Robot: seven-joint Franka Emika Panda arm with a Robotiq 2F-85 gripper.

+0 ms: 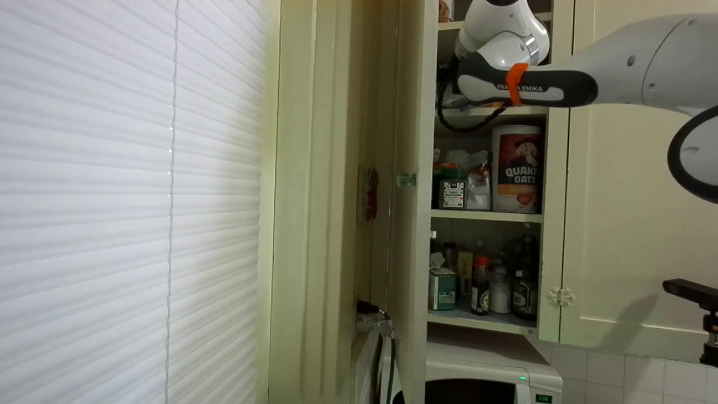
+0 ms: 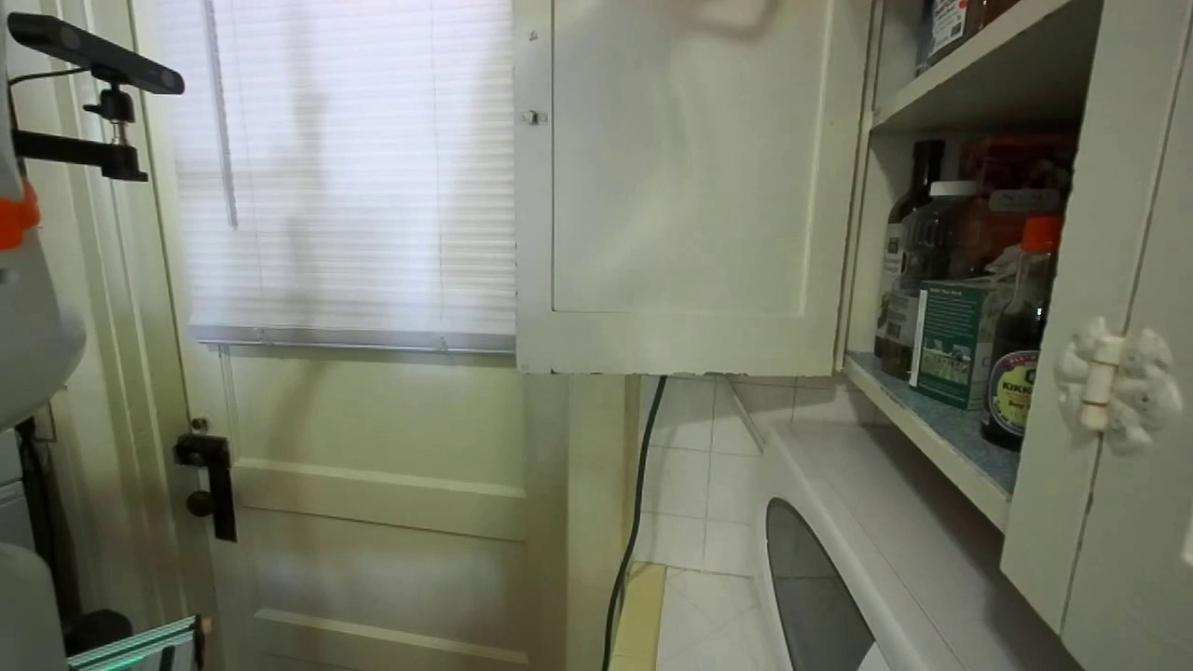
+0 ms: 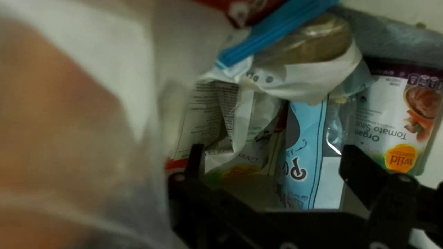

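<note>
In the wrist view my gripper stands open, its two black fingers well apart. Between and beyond them a light blue package stands upright, nearer the right finger. A crumpled white bag closed with a blue clip lies above it. To the right of the blue package is a tomato sauce pouch, upside down in this view. A blurred translucent bag with something brownish inside fills the left side, very close to the camera. Exterior view 1 shows the arm at the upper cabinet shelf, with the fingers hidden there.
Below, an oats canister fills the right of the middle shelf. Several bottles and a green box occupy the bottom shelf. The open cabinet door bounds the left side. A white microwave sits underneath.
</note>
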